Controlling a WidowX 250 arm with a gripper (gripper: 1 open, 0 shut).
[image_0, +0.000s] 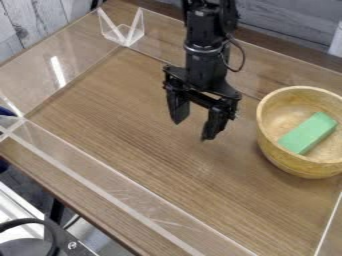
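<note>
My black gripper (195, 118) hangs over the middle of the wooden table, open, with its two fingers spread and nothing visible between them. To its right sits a round yellow bowl (275, 152) holding a green rectangular block (309, 133).
The wooden table (134, 190) is bare to the left and front of the gripper. Clear plastic pieces (123, 27) stand at the back left. Dark cables (47, 240) lie at the lower left edge.
</note>
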